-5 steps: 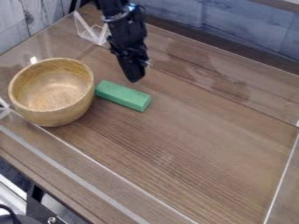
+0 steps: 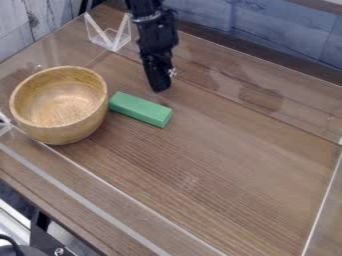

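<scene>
My gripper [image 2: 160, 82] hangs at the upper middle on the black arm, low over the wooden table [image 2: 241, 170]; it looks small and dark, and its fingers are hard to make out. Nothing visible is held in it. In front of it lies a green rectangular block [image 2: 140, 109], apart from it. Left of the block sits a large wooden bowl [image 2: 58, 122], which looks empty.
A white wire or plastic rack [image 2: 110, 30] stands at the back left, beside the arm. The right and front parts of the table are clear.
The arm and gripper have moved slightly to the right, just behind the green block. The block and bowl have not visibly moved.
</scene>
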